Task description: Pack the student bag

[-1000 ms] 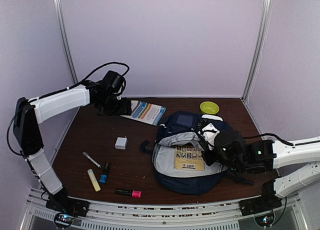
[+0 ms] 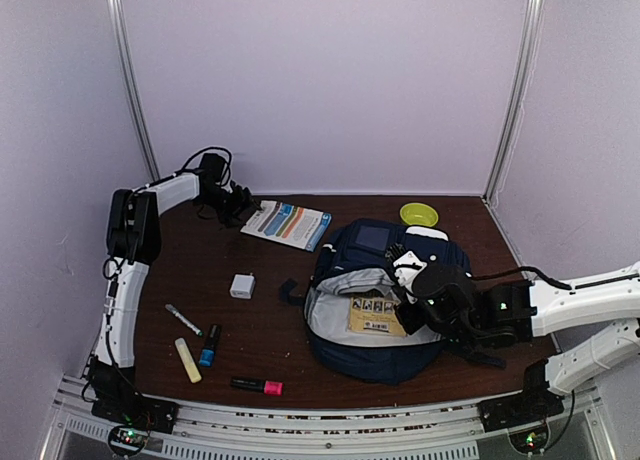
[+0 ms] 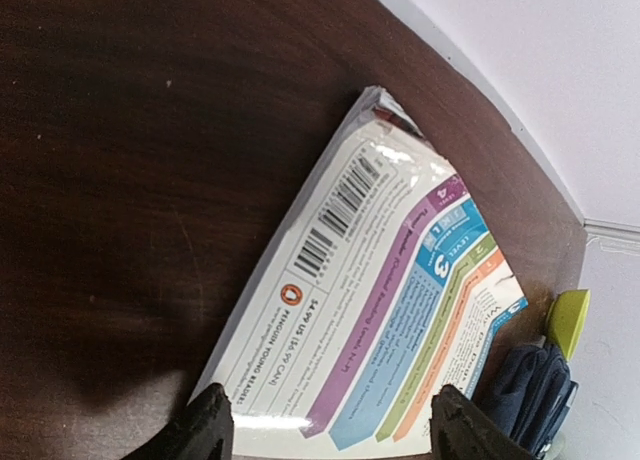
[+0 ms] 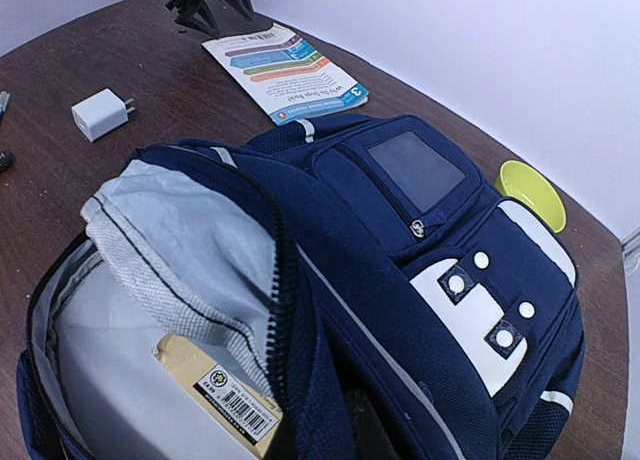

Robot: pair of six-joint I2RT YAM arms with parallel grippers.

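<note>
A dark blue backpack (image 2: 367,358) lies on the table with its main pocket gaping. Inside it rests a tan book (image 2: 375,315), partly covered by the flap in the right wrist view. My right gripper is shut on the bag's zippered edge (image 4: 285,310), its fingers largely hidden by the cloth. At the back left lies a book with colored stripes (image 3: 375,310), back cover up. The left gripper stands part open at the near end of that book, a finger toward each side, not closed on it.
A white charger (image 2: 242,286), a pen (image 2: 183,319), a glue stick (image 2: 188,360), a blue marker (image 2: 210,346) and a pink-capped marker (image 2: 257,385) lie left of the bag. A green bowl (image 2: 419,215) stands behind it.
My left arm has drawn back a little to the left and lower, at the striped book's left end. The right gripper has shifted slightly left with the flap, covering more of the tan book.
</note>
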